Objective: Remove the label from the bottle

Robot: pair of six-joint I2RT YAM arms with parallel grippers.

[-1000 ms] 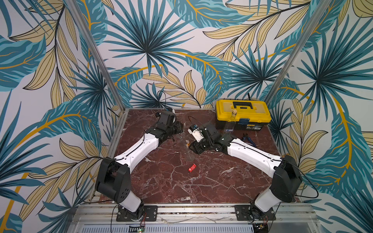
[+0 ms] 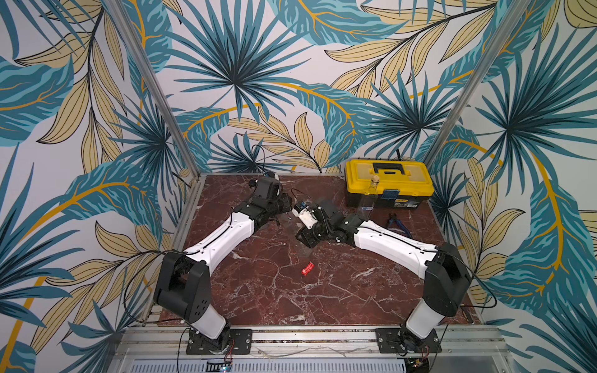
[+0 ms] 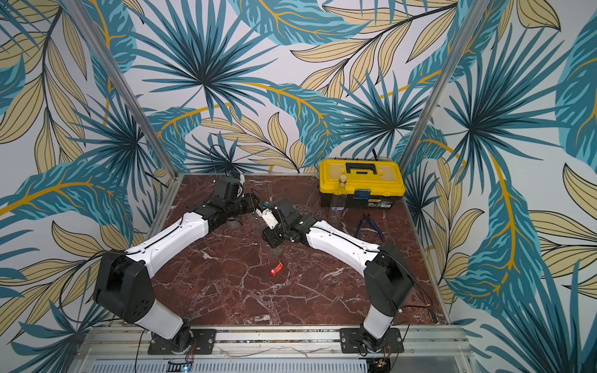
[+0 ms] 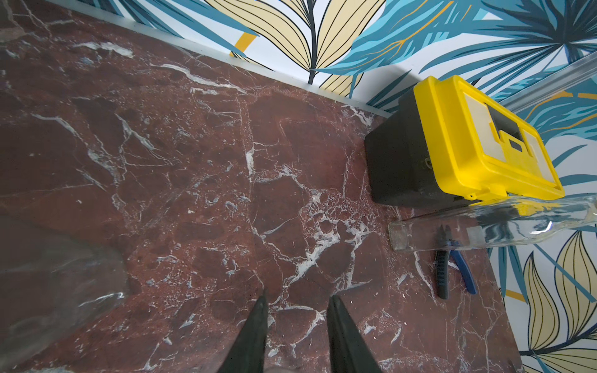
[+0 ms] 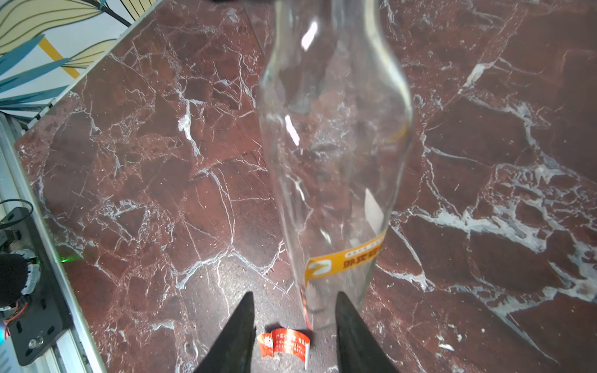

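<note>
A clear glass bottle [image 5: 335,155] hangs tilted above the table in the right wrist view, with an orange label strip [image 5: 345,258] near its lower end. My left gripper is shut on this bottle; in the left wrist view the marble table shows between its fingers. My right gripper has its fingers [image 5: 236,335] apart with a gap between them. They stand close to the bottle's base, and whether they touch it I cannot tell. A red label scrap [image 5: 289,342] lies on the table.
A yellow and black toolbox [image 2: 388,180] stands at the back right. Another clear bottle [image 4: 491,223] is upright in front of it, with blue-handled pliers [image 4: 457,267] nearby. The front of the marble table [image 2: 348,298] has the red scrap on it.
My right gripper has shifted slightly left toward the held bottle. The left arm stays still.
</note>
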